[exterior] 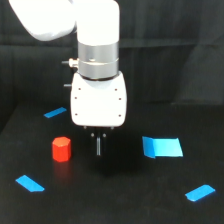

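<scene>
The white robot arm reaches down from the top, its gripper hanging above the middle of the black surface. Its thin fingers are small and dark, so whether they are open or shut cannot be told. A red hexagonal block stands to the left of the gripper. A light blue piece with a darker blue side lies to the right.
Flat blue strips lie at the back left, front left and front right. The middle and front centre of the surface are clear.
</scene>
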